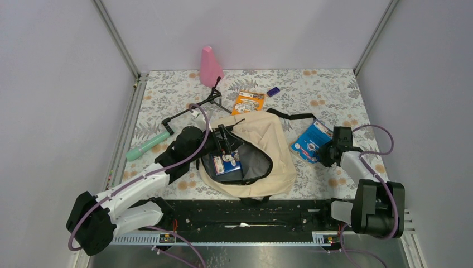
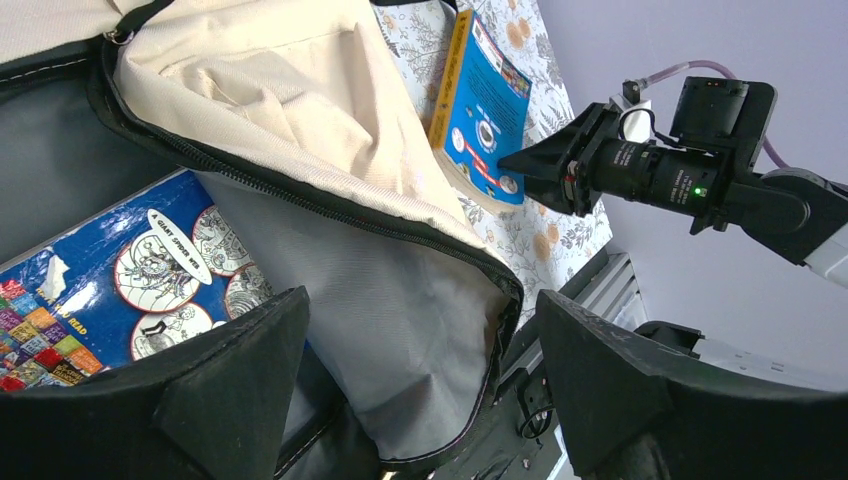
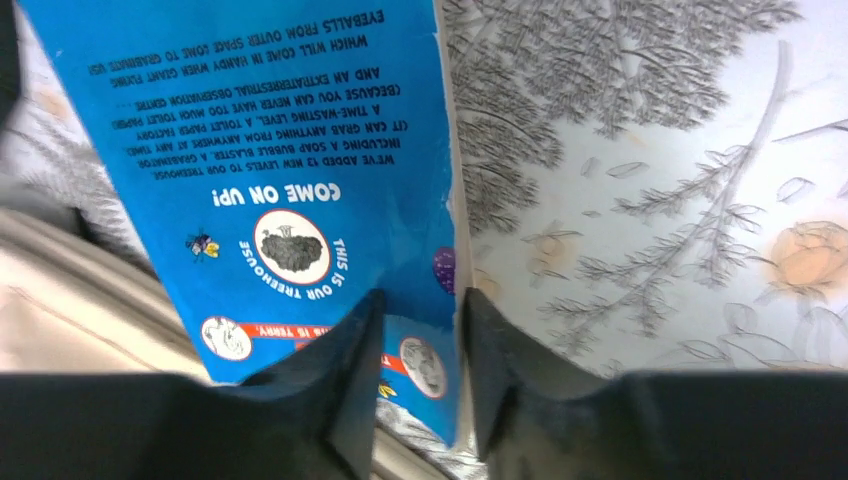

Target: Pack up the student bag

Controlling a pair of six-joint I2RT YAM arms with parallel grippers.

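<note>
The cream bag (image 1: 273, 145) lies open at centre, a blue book (image 2: 160, 270) inside its grey compartment. Over it my left gripper (image 1: 226, 142) stands open, nothing visible between its fingers. Right of the bag a second blue book (image 1: 309, 137) lies on the table, and my right gripper is down at its edge, one finger over the cover and one at the page edge; whether it grips the book is unclear.
An orange book (image 1: 249, 101), a small dark blue item (image 1: 273, 91), a pink object (image 1: 210, 67), a green cylinder (image 1: 146, 148) and a black stand (image 1: 189, 109) lie at the back and left. The back right is clear.
</note>
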